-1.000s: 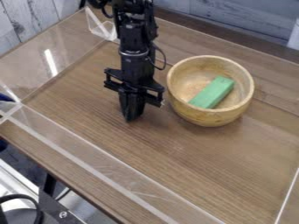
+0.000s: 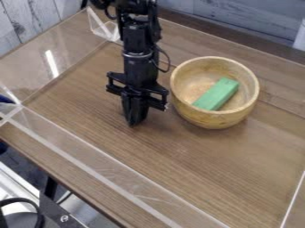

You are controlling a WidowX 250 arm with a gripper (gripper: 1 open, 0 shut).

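Observation:
My black gripper point(image 2: 136, 101) hangs low over the wooden table, left of a wooden bowl point(image 2: 188, 73). Its fingertips are at or just above the tabletop; I cannot tell whether they are open or shut, or if anything is between them. A green block point(image 2: 217, 94) lies inside the bowl, toward its right side.
The table point(image 2: 167, 178) is mostly bare in front and to the left. Clear strips, perhaps tape, run along its left edge. Black cables point(image 2: 24, 203) lie at the lower left corner.
The bowl and block have not visibly moved.

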